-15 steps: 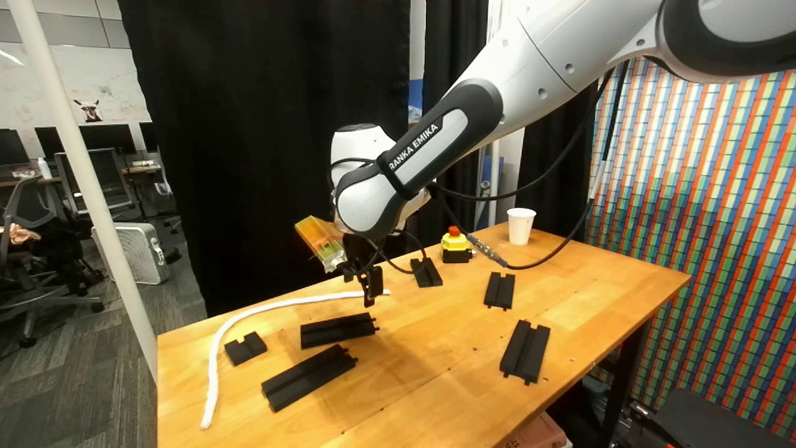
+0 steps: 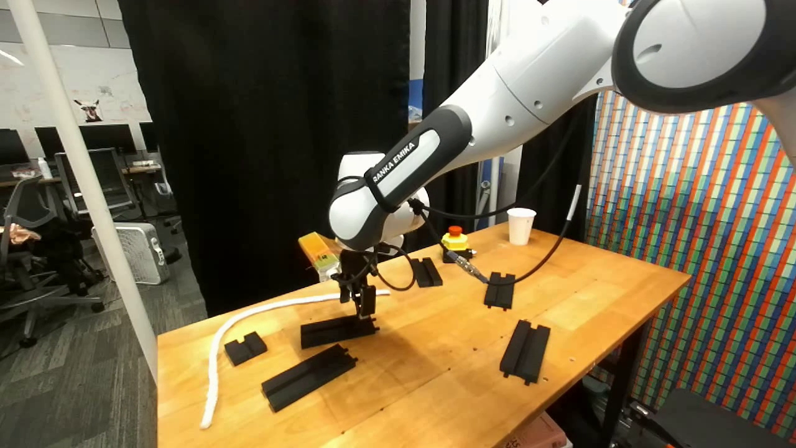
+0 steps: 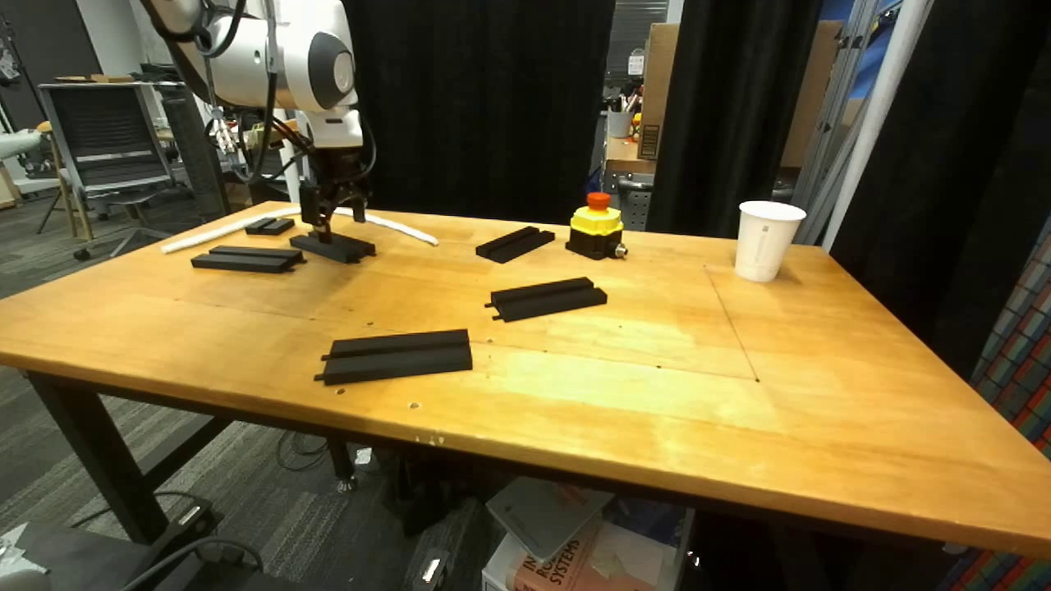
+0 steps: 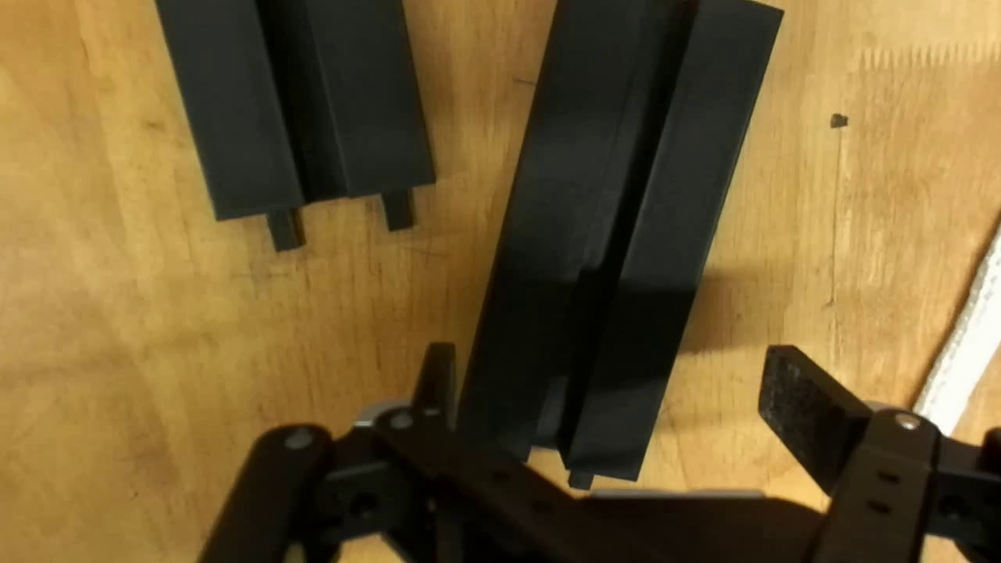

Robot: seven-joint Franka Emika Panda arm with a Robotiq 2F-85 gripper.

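My gripper is open above one end of a black grooved track piece (image 4: 600, 272), its fingers apart on either side of that end. In exterior view 1 the same track piece (image 2: 328, 333) lies flat on the table, with the gripper (image 2: 356, 298) low over its right part. A second grooved piece (image 4: 300, 103) with two pegs lies to the left in the wrist view. The first exterior view shows it as the track piece (image 2: 308, 377) nearer the front. Whether the fingers touch the piece cannot be told.
A white cord (image 2: 257, 310) curves behind the pieces, near a short black block (image 2: 244, 348). More track pieces (image 2: 524, 351) lie to the right. A yellow emergency-stop button (image 3: 596, 228) and a paper cup (image 3: 766, 241) stand at the back. Free table spreads at the front right.
The arm has come down and slightly left, bringing the gripper from above the table to low over the track piece. The pieces on the table have not moved.
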